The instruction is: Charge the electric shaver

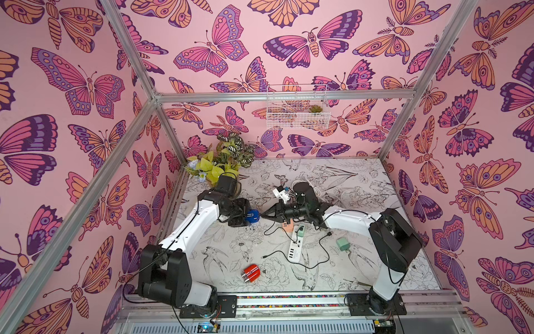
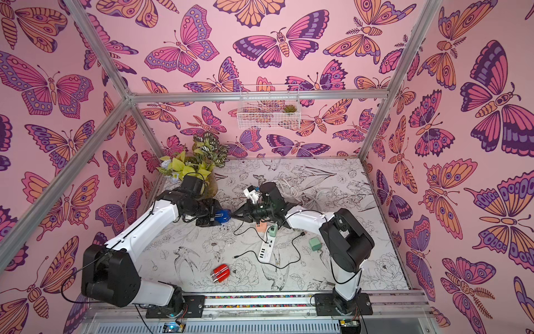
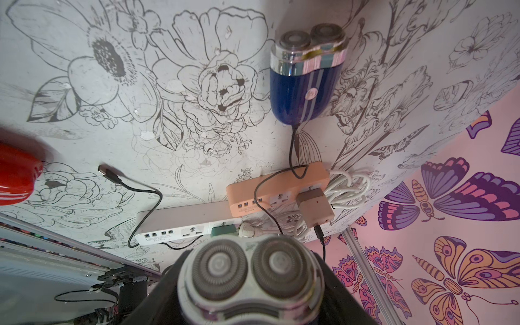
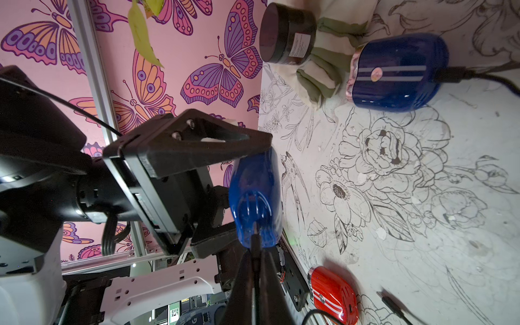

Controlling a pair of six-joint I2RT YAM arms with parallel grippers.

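Note:
My left gripper (image 1: pixel 245 211) is closed around a blue shaver, held above the table; its twin-head top (image 3: pixel 250 270) fills the bottom of the left wrist view. My right gripper (image 1: pixel 266 214) is shut at that shaver's lower end, a dark plug or cable between the fingertips in the right wrist view, lined up with the shaver's bottom; whether inserted cannot be told. A second blue shaver (image 4: pixel 398 73) lies on the table with a cable plugged in. A red shaver (image 1: pixel 250 272) lies at the front, near a loose cable plug (image 3: pixel 108 173).
A white power strip (image 1: pixel 294 250) and a peach one (image 3: pixel 254 192) lie mid-table with adapters and cords. A dark jar (image 4: pixel 284 32) stands on a striped cloth by plants (image 1: pixel 222 158) at the back left. A green block (image 1: pixel 343 243) lies at right.

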